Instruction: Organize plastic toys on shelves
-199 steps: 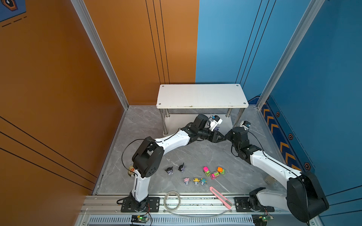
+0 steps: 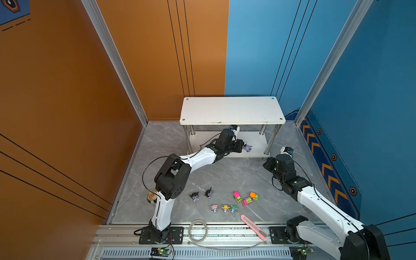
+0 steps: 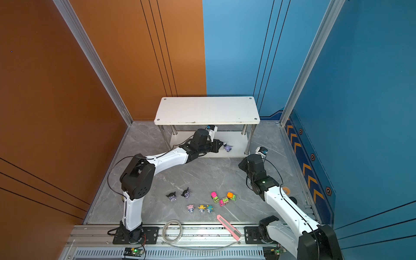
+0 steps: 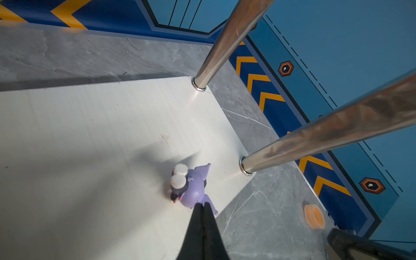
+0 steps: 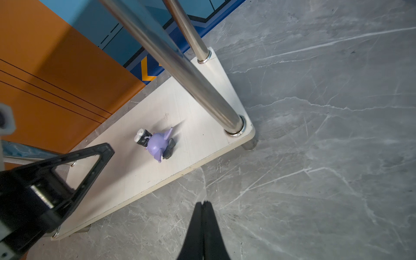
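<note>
A purple toy (image 4: 194, 191) with big ears lies on its side on the white lower shelf (image 4: 86, 182), near the shelf's front right corner. Close to it on the left is my left gripper (image 2: 242, 146), shut, with nothing visible between its fingertips. In the left wrist view those fingertips line up with the toy's lower edge; whether they touch cannot be told. My right gripper is shut and empty, in front of the shelf's right end. Two dark toys (image 2: 194, 196), three small figures (image 2: 225, 208) and several pink, green and orange toy pieces (image 2: 247, 201) remain on the floor.
The white upper shelf board (image 2: 231, 109) is bare. Metal posts (image 5: 173, 65) stand at the shelf corners. A coiled hose (image 2: 198, 230) and a pink flat tool (image 2: 253, 227) lie at the front. Grey floor is clear before the shelf.
My left gripper has moved left, close beside the toy. Its fingers closed without getting hold of the purple toy, which is lying on the white lower shelf. The right gripper has shifted right, away from the shelf. The purple toy now shows more clearly.
</note>
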